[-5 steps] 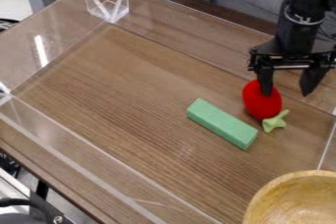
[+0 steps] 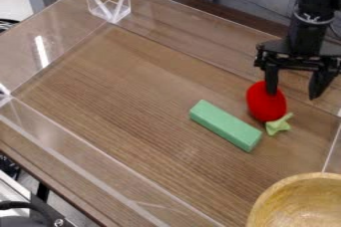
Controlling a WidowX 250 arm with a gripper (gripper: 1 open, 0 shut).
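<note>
My gripper [image 2: 290,69] reaches down from the upper right, its black fingers open over the back of a red oval object [image 2: 266,102] on the wooden table. A small light-green piece [image 2: 277,125] lies against the red object's front. A green block [image 2: 225,125] lies to the front left. Whether the fingers touch the red object is unclear.
A yellow bowl [image 2: 300,211] is at the front right corner. A clear plastic container [image 2: 110,2] stands at the back left. The left and middle of the table [image 2: 107,102] are otherwise clear.
The arm and gripper have shifted slightly at the right. The objects on the table have not visibly moved.
</note>
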